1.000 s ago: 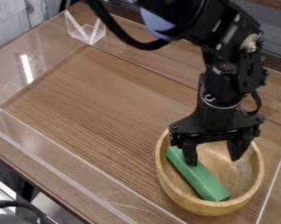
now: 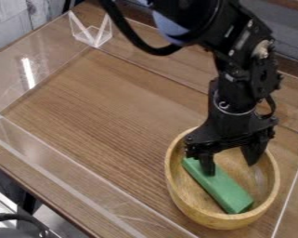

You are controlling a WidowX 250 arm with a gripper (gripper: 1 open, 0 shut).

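A wooden bowl [image 2: 191,203] sits at the lower right of the camera view, with a green oblong block [image 2: 221,191] lying in it, angled from upper left to lower right. My black gripper [image 2: 230,153] reaches down from above into the bowl, its fingers apart over the block's upper end and the bowl's right part. The block's upper end is partly hidden by the gripper.
The wooden table [image 2: 89,112] is clear across the middle and left. A small clear wire-like holder [image 2: 92,28] stands at the far upper left. Dark cables show at the lower left edge.
My gripper has shifted and turned slightly within the area over the bowl. The block has shifted to the right within the bowl; the bowl shows little change.
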